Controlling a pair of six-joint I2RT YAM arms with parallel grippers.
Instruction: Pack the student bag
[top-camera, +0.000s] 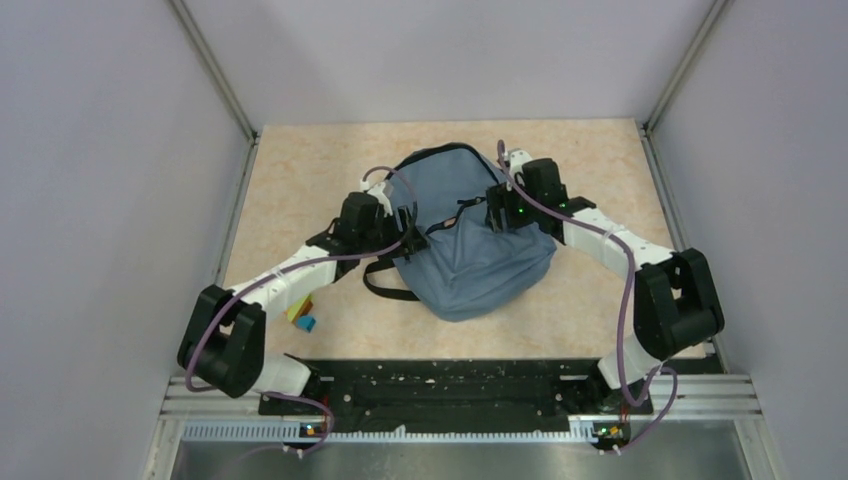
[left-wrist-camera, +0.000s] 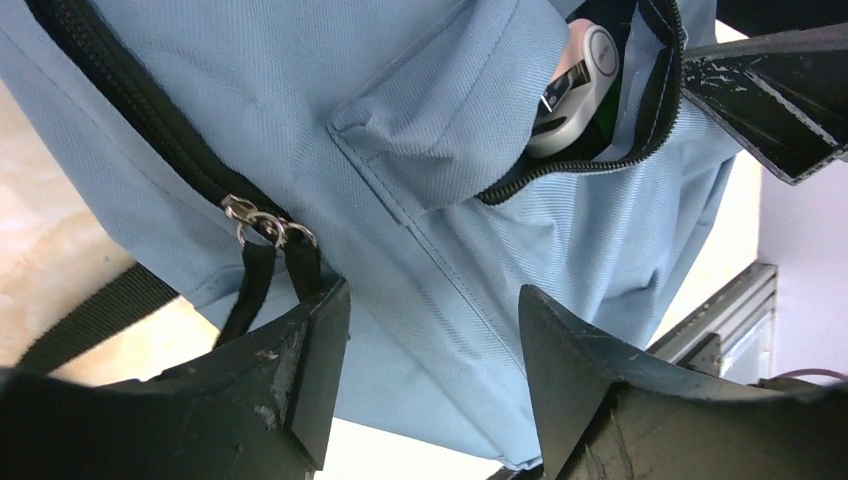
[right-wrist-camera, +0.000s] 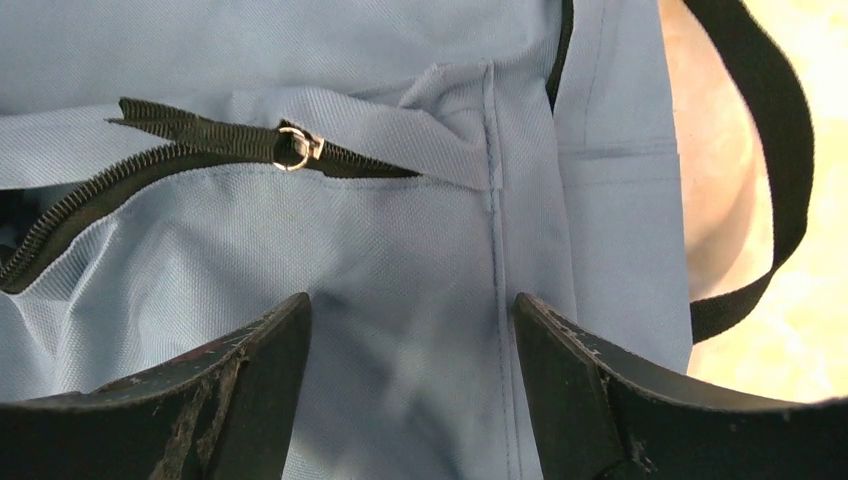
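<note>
A blue-grey bag (top-camera: 465, 275) lies flat in the middle of the table. Its front pocket zipper (left-wrist-camera: 640, 150) gapes, and a white and pink item (left-wrist-camera: 590, 85) shows inside. Another zipper, drawn to one end, has a ringed pull (left-wrist-camera: 268, 225) with black tabs beside the left gripper's finger. My left gripper is open above the bag's left side, nothing held between its fingers. Over the upper right part of the bag, my right gripper also stands open and empty. Beyond its fingertips lies the pocket's zipper pull (right-wrist-camera: 297, 148).
Small yellow and blue objects (top-camera: 305, 322) rest at the table's left front, partly behind the left arm. A black strap (top-camera: 385, 290) loops off the bag's left side. The table (top-camera: 620, 170) is clear at the back right.
</note>
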